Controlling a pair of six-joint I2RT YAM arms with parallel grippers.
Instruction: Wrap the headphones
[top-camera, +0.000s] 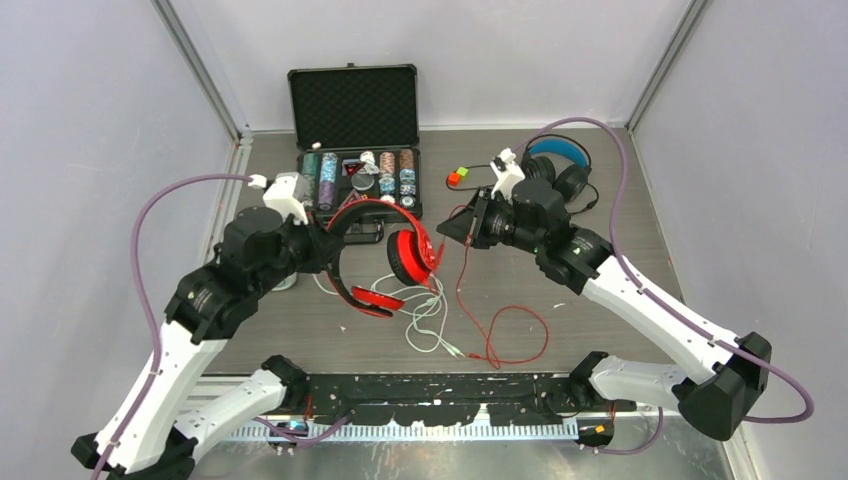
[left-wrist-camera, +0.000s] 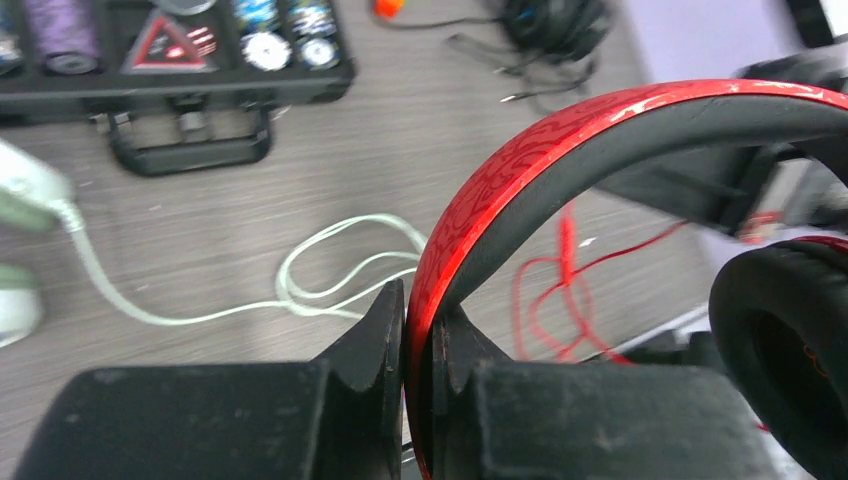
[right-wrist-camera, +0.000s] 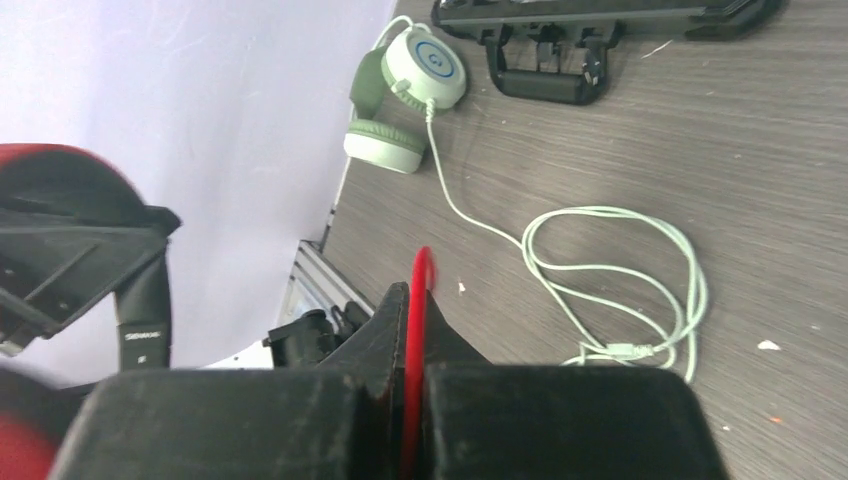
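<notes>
The red-and-black headphones (top-camera: 418, 235) hang in the air above the table's middle. My left gripper (top-camera: 328, 248) is shut on their headband, which rises from between its fingers in the left wrist view. To the right, my right gripper (top-camera: 452, 230) is shut on the headphones' thin red cable (right-wrist-camera: 418, 320), a bend of which sticks up between the fingertips. Below it, the cable runs down to the table and lies there in a loose red loop (top-camera: 530, 355). The ear cups hang apart, one facing the right arm and one lower down.
White-and-green headphones (right-wrist-camera: 425, 65) lie at the left, their coiled white cable (top-camera: 440, 318) under the held pair. An open poker-chip case (top-camera: 354, 110) stands at the back. Blue-and-black headphones (top-camera: 560, 150) and small coloured blocks (top-camera: 455, 178) sit back right. Front right table is clear.
</notes>
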